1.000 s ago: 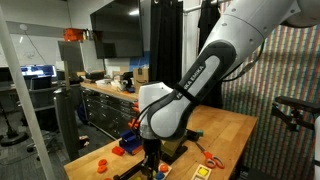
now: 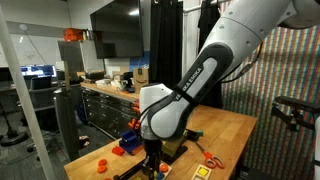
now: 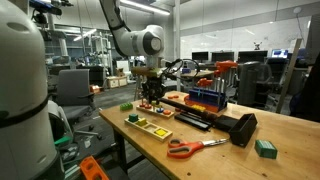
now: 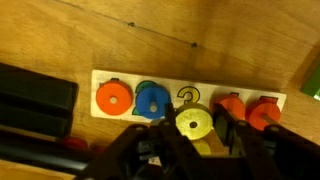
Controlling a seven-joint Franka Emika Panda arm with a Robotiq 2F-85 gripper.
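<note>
In the wrist view a yellow disc (image 4: 193, 123) sits between the fingertips of my gripper, which is shut on it. Below it lies a narrow wooden board (image 4: 177, 85), with a "3" marked on its bare middle part. An orange disc (image 4: 113, 97) and a blue disc (image 4: 153, 101) are on the board's left half, and two orange discs (image 4: 264, 113) are on the right. A second yellowish piece shows partly beneath the gripper. Whether the held disc touches the board cannot be told.
Red-handled scissors (image 3: 185, 148) lie on the table near another board (image 3: 149, 126) with coloured pieces. A black box (image 3: 241, 131) and a green block (image 3: 265, 149) stand to the right in exterior view 2. Open wood surrounds them.
</note>
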